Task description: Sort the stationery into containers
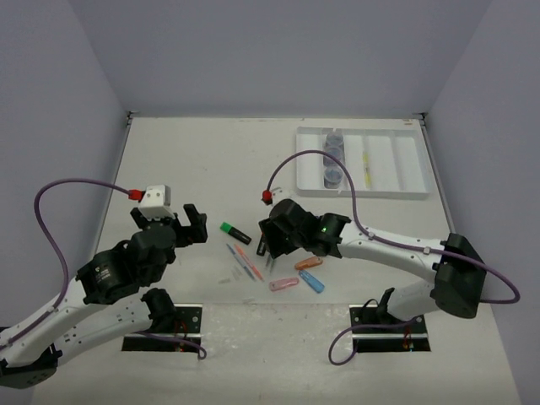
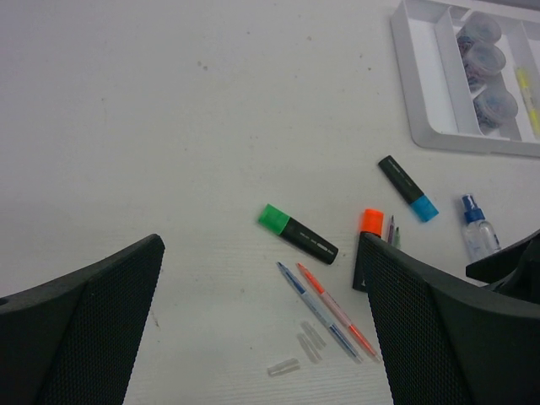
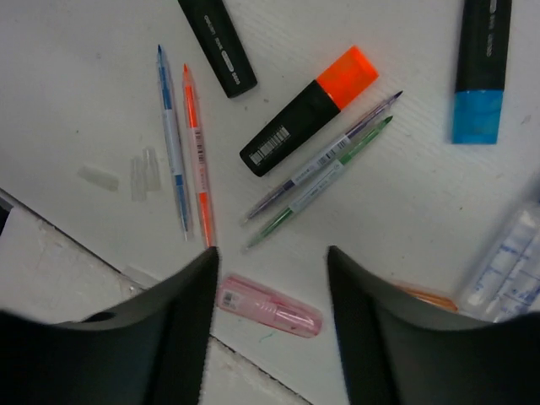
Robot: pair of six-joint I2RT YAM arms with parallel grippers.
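Observation:
The white tray (image 1: 305, 160) at the back right has a yellow pen (image 1: 367, 170) in one compartment. My right gripper is open above the table items, its blurred fingers apart and nothing held. Between those fingers in view, a pink item (image 3: 268, 305) lies on the table below. Ahead lie a purple pen (image 3: 325, 156), a green pen (image 3: 317, 186), a blue pen (image 3: 173, 139) and a red-orange pen (image 3: 198, 156). Highlighters with orange (image 2: 365, 245), green (image 2: 298, 234) and blue (image 2: 408, 189) caps lie around. My left gripper (image 1: 171, 218) stands open and empty at the left.
Round clear tubs (image 2: 484, 63) fill another tray compartment. A clear bottle with a blue top (image 2: 480, 228) lies beside the right arm. Orange (image 1: 309, 263) and blue (image 1: 311, 282) items lie near the front edge, with small clear strips (image 2: 310, 341) nearby. The back left is bare table.

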